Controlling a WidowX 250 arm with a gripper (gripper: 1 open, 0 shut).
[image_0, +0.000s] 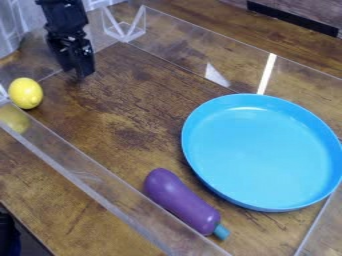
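The black gripper (70, 62) hangs at the upper left, just behind and to the right of a yellow lemon (24, 93); its fingers are too dark and small to tell whether they are open or shut. A blue plate (261, 150) lies on the right of the wooden table. A purple eggplant toy (181, 200) with a teal tip lies at the bottom, left of the plate.
Clear plastic walls edge the work area, along the lower left and the back. The middle of the table is bare.
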